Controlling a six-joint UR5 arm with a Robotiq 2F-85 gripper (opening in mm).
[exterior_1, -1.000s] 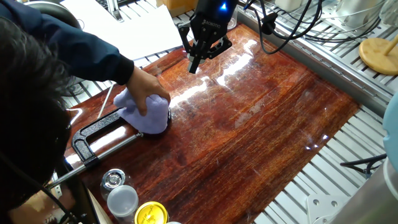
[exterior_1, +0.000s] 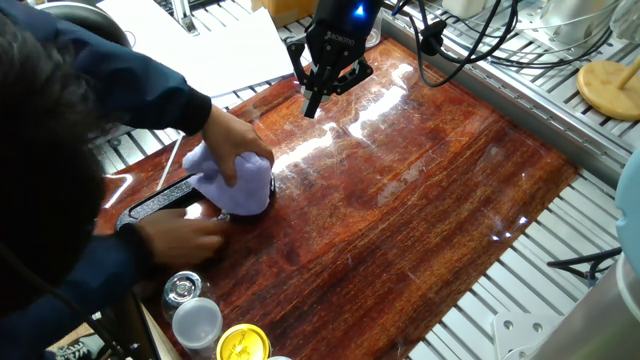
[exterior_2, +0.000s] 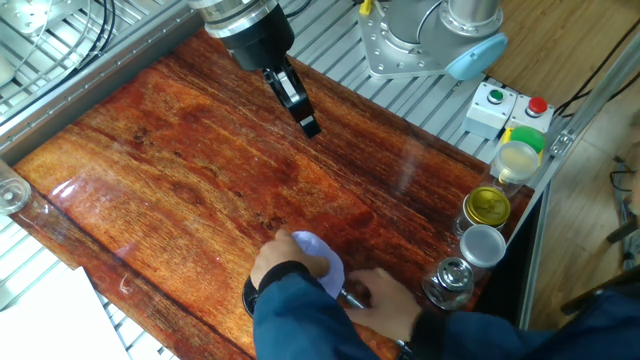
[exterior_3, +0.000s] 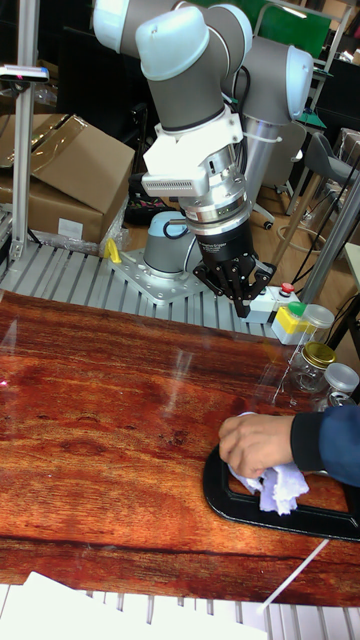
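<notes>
My gripper (exterior_1: 313, 104) hangs above the far side of the wooden board, its fingertips together with nothing visible between them. In exterior view 2 the gripper (exterior_2: 309, 127) is over bare wood, well apart from the person's hands. A black C-shaped clamp (exterior_3: 240, 509) lies flat at the board's edge. A lilac cloth (exterior_1: 243, 192) covers one end of it, pressed there by a person's hand (exterior_1: 235, 140). The person's other hand (exterior_1: 185, 237) is at the clamp's screw rod, hiding much of it.
Along one edge stand several jars, among them a yellow-lidded jar (exterior_2: 487, 206) and a white-lidded jar (exterior_2: 482, 246). A control box with a red button (exterior_2: 538, 105) sits beyond the board. The board's middle (exterior_1: 400, 220) is clear; the person's head and arms occupy one side.
The person's second hand has come in over the clamp's screw rod. The hand on the cloth, the clamp and my gripper have stayed in place.
</notes>
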